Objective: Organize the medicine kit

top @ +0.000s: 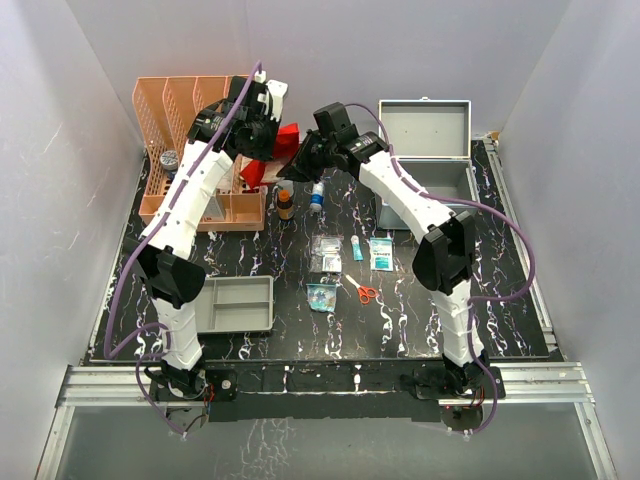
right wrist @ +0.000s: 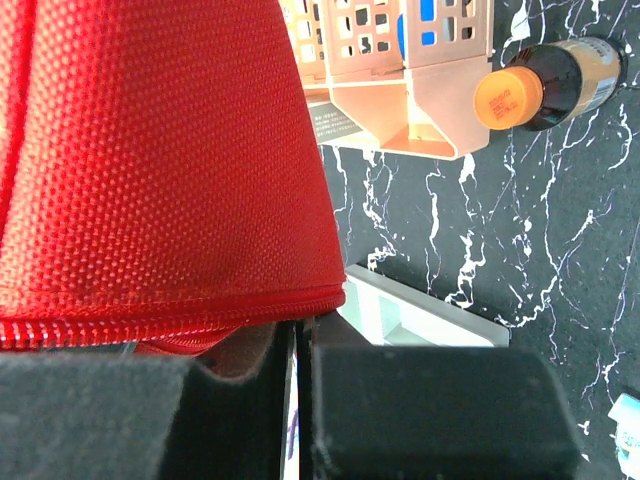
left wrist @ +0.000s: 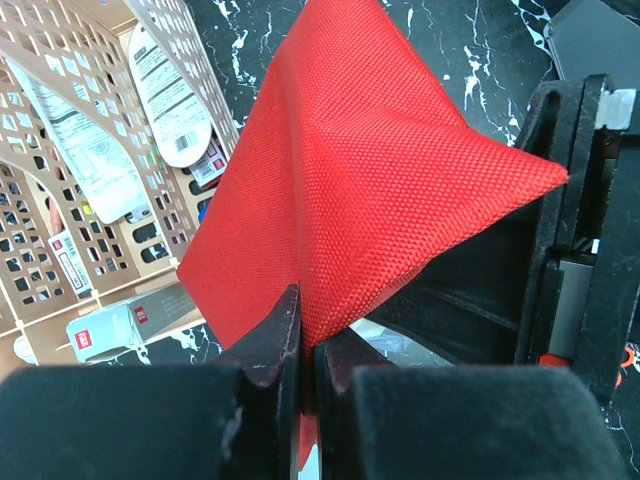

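Observation:
A red fabric pouch [top: 283, 143] hangs between my two grippers near the organizer's right side. My left gripper is shut on it, with the fabric running between its fingertips. The right gripper is shut against the pouch's zipped edge. That edge covers its fingertips, so a pinch on the fabric or zip cannot be made out. From above, a pale patch shows on the pouch beside the right gripper. The beige organizer [top: 245, 215] holds boxes and packs in its slots. The grey medicine box [top: 425, 130] stands with its lid up at the back right.
An orange-capped brown bottle [top: 285, 206] and a blue-white bottle [top: 317, 197] stand below the grippers. A grey tray [top: 234, 304] lies empty at front left. Small packs, a tube [top: 357, 248] and orange scissors [top: 364, 291] lie mid-table. The front right is clear.

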